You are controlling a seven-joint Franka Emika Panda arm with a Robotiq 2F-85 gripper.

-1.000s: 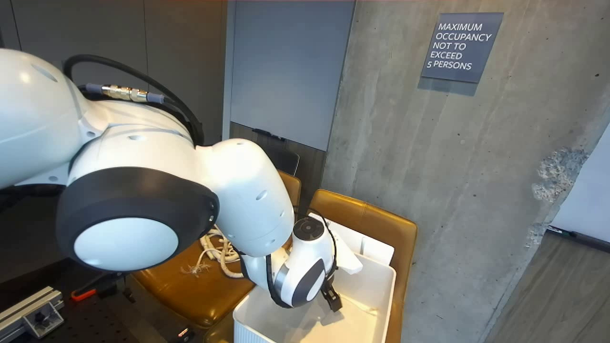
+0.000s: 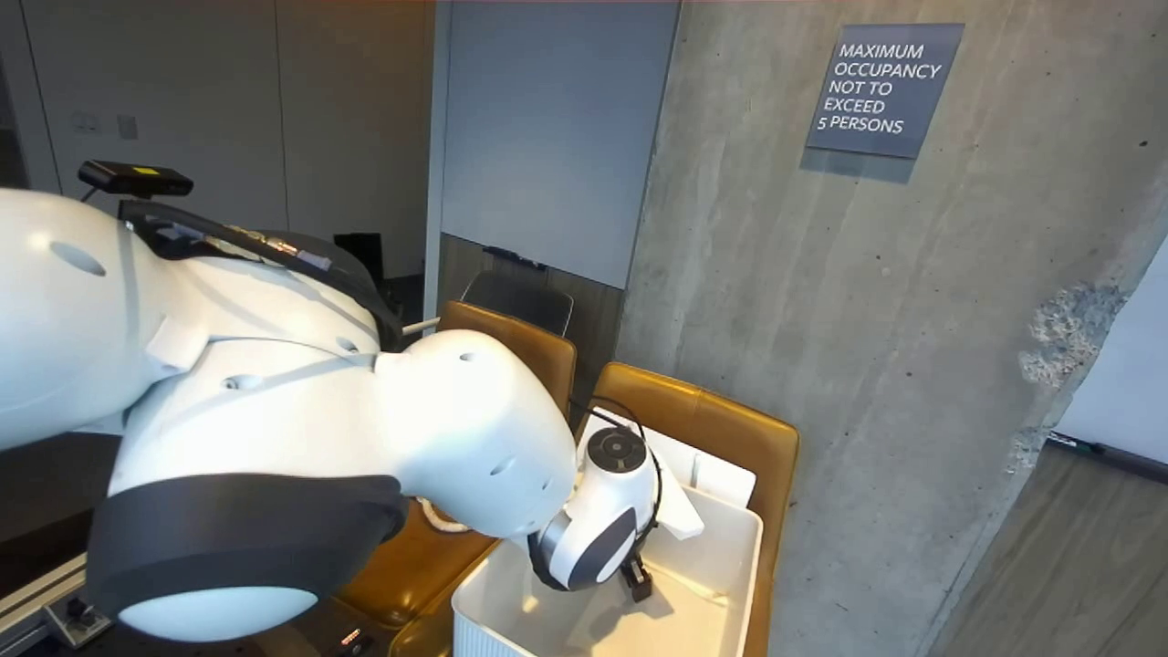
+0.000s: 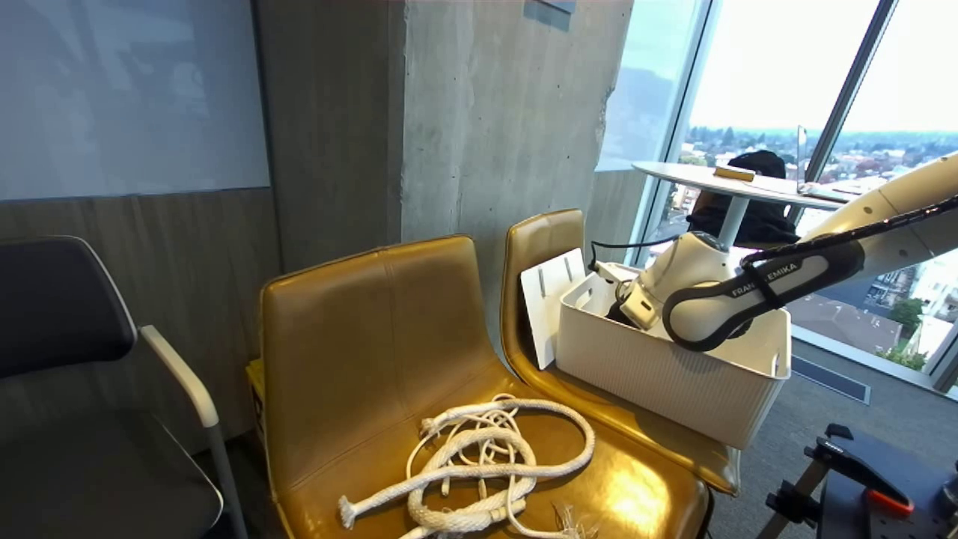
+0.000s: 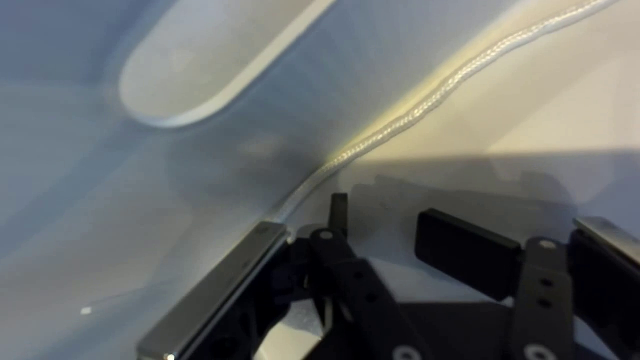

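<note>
A thin white cord (image 4: 414, 114) runs along the base of the wall inside the white bin (image 3: 660, 382). It passes behind the left finger (image 4: 339, 213) in the wrist view. My gripper is down in the bin, its fingers apart, with bare floor showing in the gap. Whether that finger touches the cord I cannot tell. Exterior view 1 shows the gripper (image 2: 636, 580) low over the bin's floor; the bin's near wall hides it in exterior view 2.
Thick white rope (image 3: 485, 463) lies coiled on the neighbouring tan chair (image 3: 377, 332). A white panel (image 3: 548, 301) leans on the chair back beside the bin. An oval handle hole (image 4: 198, 60) opens in the bin's wall. A round table (image 3: 700, 180) stands behind.
The arm has dropped, and its wrist has shifted slightly right in exterior view 1. The bin stands slightly further right. The arm now covers most of the rope there.
</note>
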